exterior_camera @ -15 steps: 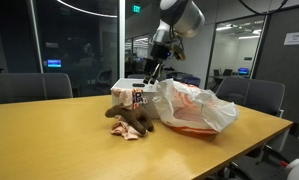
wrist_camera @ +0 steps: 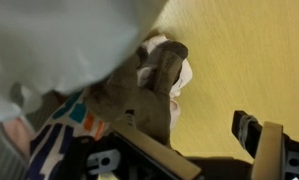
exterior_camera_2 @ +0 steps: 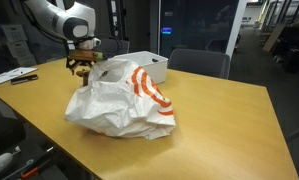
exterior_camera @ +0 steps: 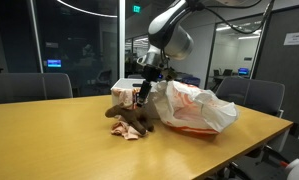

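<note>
A brown plush toy (exterior_camera: 135, 116) lies on the table beside a large crumpled white bag with orange markings (exterior_camera: 196, 107). Pale pink material (exterior_camera: 124, 130) shows at the toy's edge. My gripper (exterior_camera: 142, 91) is open, low above the toy and near the bag's side. In the wrist view, the toy (wrist_camera: 134, 100) lies ahead of and beside the left finger, while bare table shows by the right finger (wrist_camera: 257, 133). The bag (wrist_camera: 64, 40) fills the upper left there. Whether a finger touches the toy cannot be told.
A white box (exterior_camera_2: 147, 66) stands behind the bag. Striped material (wrist_camera: 61, 130) shows beside the toy in the wrist view. Much of the wooden table (exterior_camera: 49, 135) is clear on the toy's other side. Chairs (exterior_camera: 16, 88) stand along the far edge.
My arm has come down and slightly left in exterior view 1, bringing the gripper close to the toy. The toy, bag and box look unmoved.
</note>
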